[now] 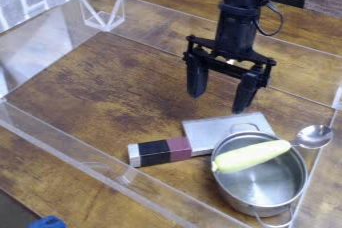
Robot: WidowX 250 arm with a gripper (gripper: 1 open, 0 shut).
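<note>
My black gripper [219, 88] hangs over the wooden table in the upper middle, open, with nothing visible between its fingers. Below it a cleaver [214, 128] lies flat, its silver blade joined to a black and maroon handle [160, 151]. A steel pot [262, 195] at the lower right has a spoon's pale yellow handle lying across it. A spoon [314, 136] lies right of the pot.
Clear plastic walls surround the wooden work area [87, 92], whose left part is clear. A clear plastic corner piece stands at the back left. A blue object [47, 222] shows at the lower left edge.
</note>
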